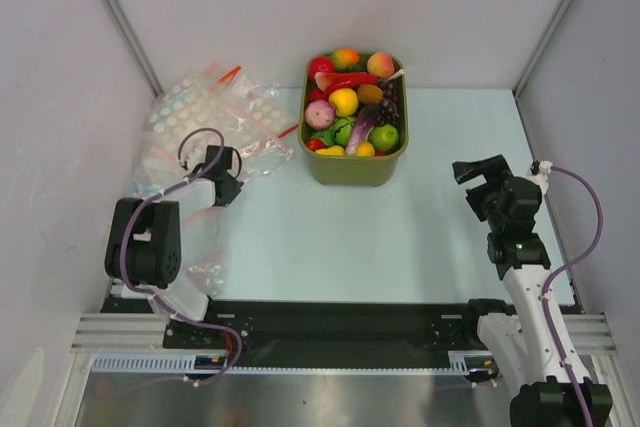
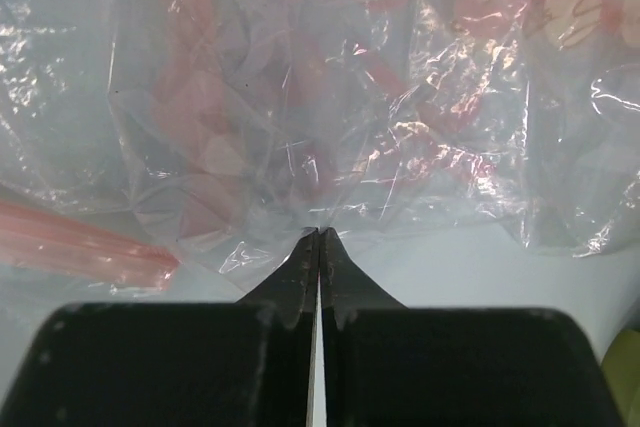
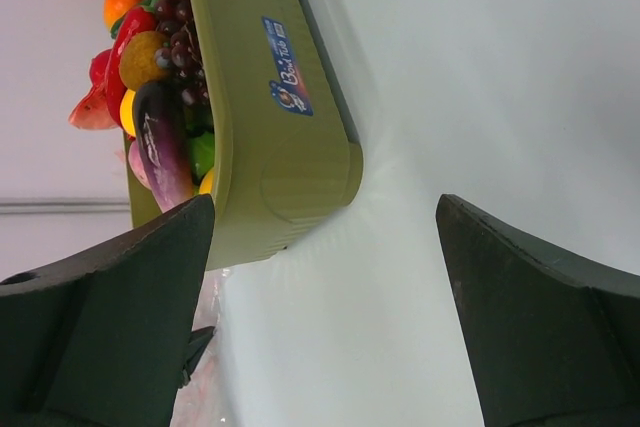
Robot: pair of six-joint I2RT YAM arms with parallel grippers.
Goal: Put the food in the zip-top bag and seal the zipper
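Clear plastic zip bags (image 1: 175,132) with white dots and red-orange zip strips lie overlapping on the left of the table. In the left wrist view, the crinkled edge of a clear bag (image 2: 320,137) meets the tips of my left gripper, which is shut; whether any film is pinched there I cannot tell. An olive tub (image 1: 352,171) at the back middle is heaped with toy food, among it an eggplant (image 1: 363,130), a green apple (image 1: 384,138) and a lemon (image 1: 343,102). My right gripper stands open and empty, well right of the tub.
Bare white table (image 1: 350,247) spreads between the two arms. A red-orange zip strip (image 2: 90,247) shows left of my left fingertips. Walls close in the back and sides.
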